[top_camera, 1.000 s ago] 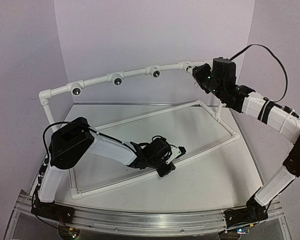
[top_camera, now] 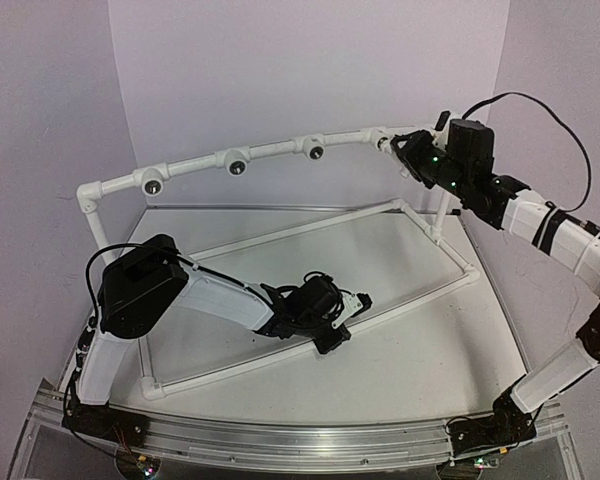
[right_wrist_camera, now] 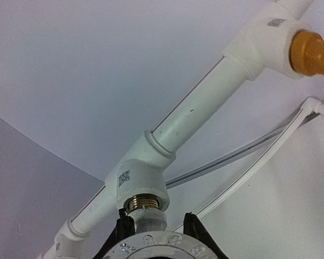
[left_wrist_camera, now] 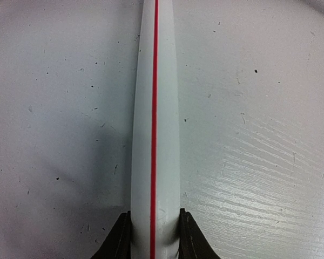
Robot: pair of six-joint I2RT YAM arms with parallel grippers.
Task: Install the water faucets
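Note:
A white pipe rail (top_camera: 275,148) carries several tee fittings with dark openings. At its rightmost visible tee (top_camera: 375,134), my right gripper (top_camera: 400,150) surrounds a metal faucet; in the right wrist view this faucet (right_wrist_camera: 150,220) has brass threads at the mouth of the tee (right_wrist_camera: 130,175), between the black fingers. Whether those fingers grip it is hard to tell. My left gripper (top_camera: 335,330) is shut on the lower frame's front white pipe (left_wrist_camera: 164,135), which has a red stripe.
An orange fitting (right_wrist_camera: 313,54) sits in another tee in the right wrist view. The lower rectangular frame (top_camera: 210,377) lies on the white board (top_camera: 420,350). Grey walls stand close behind and at both sides.
My right wrist has shifted slightly right and turned, its cable loop moving with it, and the rail's right end sits slightly lower. The left arm has not moved.

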